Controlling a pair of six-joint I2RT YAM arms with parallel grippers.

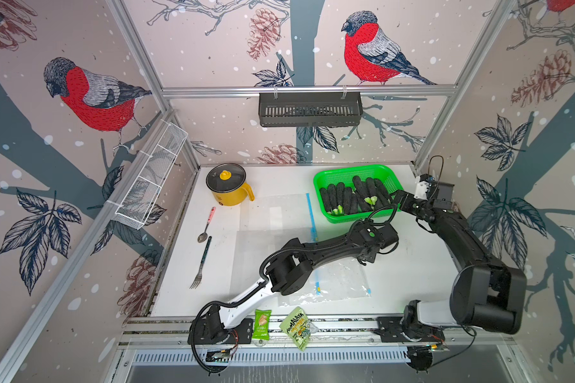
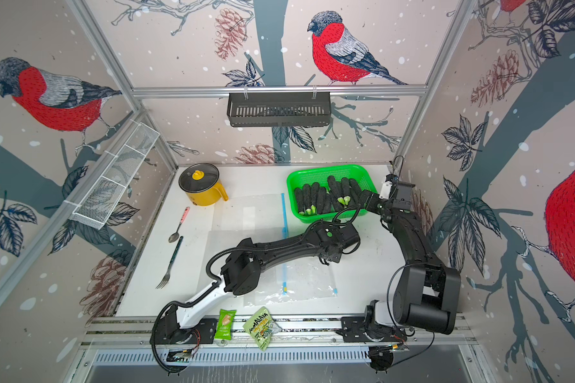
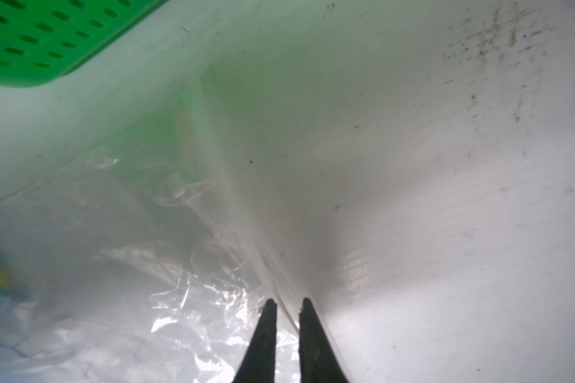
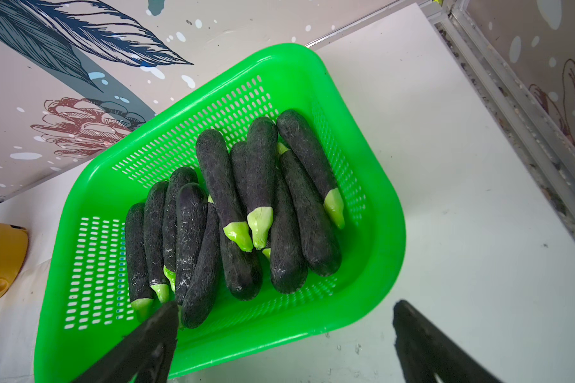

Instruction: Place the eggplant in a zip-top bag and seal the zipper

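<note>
Several dark eggplants (image 4: 223, 185) with green caps lie in a green slotted basket (image 4: 370, 287) at the back right. Flat clear bags (image 1: 262, 249) overlap on the table; a blue zipper strip (image 1: 310, 210) runs along them. In the left wrist view, the bag's crinkled edge (image 3: 249, 236) runs down to my left gripper, whose fingers stand slightly apart. That edge shows in the narrow gap, but whether it lies between or beneath the fingertips is unclear. Wide open and empty, my right gripper hovers by the basket's near rim.
A yellow pot (image 1: 230, 187) stands at the back left. A spoon (image 1: 206, 224) and fork (image 1: 201, 263) lie along the left side. Two snack packets (image 1: 297, 327) rest at the front edge. The table's right part is otherwise bare.
</note>
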